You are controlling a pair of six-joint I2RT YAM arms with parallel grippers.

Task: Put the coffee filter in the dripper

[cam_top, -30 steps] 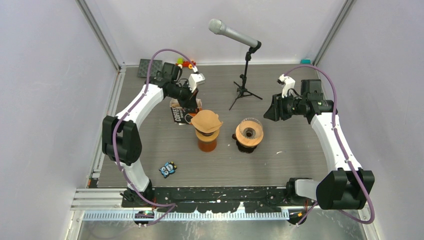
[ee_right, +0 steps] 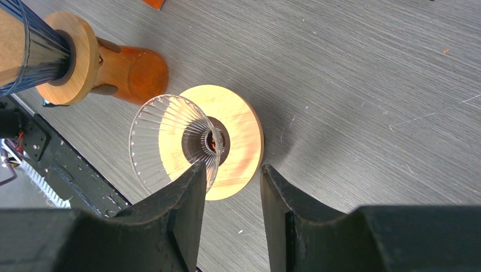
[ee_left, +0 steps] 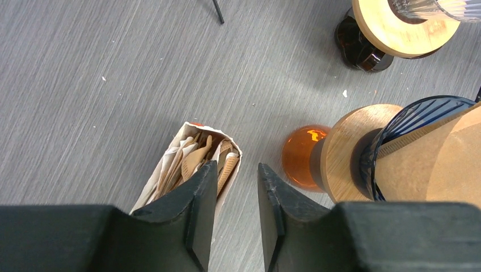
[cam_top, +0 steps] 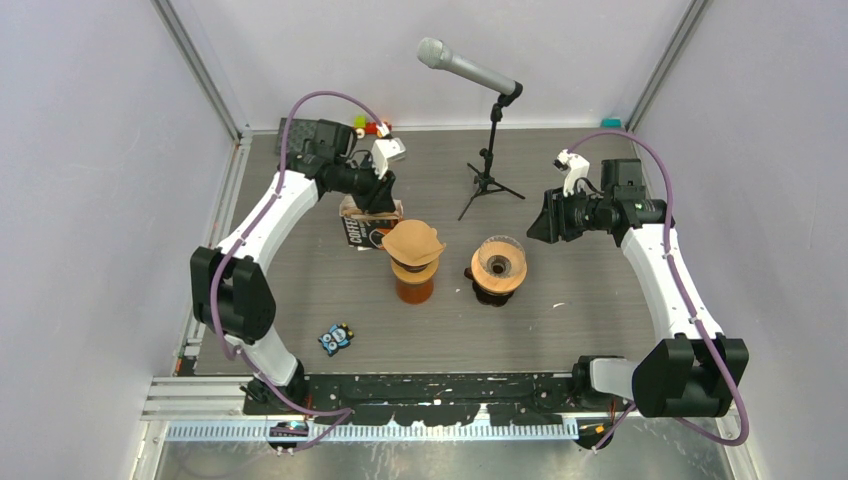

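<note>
My left gripper is open, empty, above a paper box (ee_left: 160, 170) of brown filters, labelled COFFEE in the top view. Right of the box, a dripper (ee_left: 385, 127) on a wooden collar and amber jar (cam_top: 414, 285) holds a brown paper filter (cam_top: 410, 240). A second, clear ribbed dripper (ee_right: 142, 141) sits empty on a wooden ring (ee_right: 238, 158) over a dark vessel. My right gripper is open beside and above that dripper, nothing between its fingers.
A microphone on a tripod stand (cam_top: 487, 160) stands at the back. A blue toy (cam_top: 336, 338) lies at the front left. The table (cam_top: 570, 310) is otherwise clear around the right dripper and at the front.
My left arm has risen slightly and shifted left, away from down in the box area. The right arm and the drippers look unchanged.
</note>
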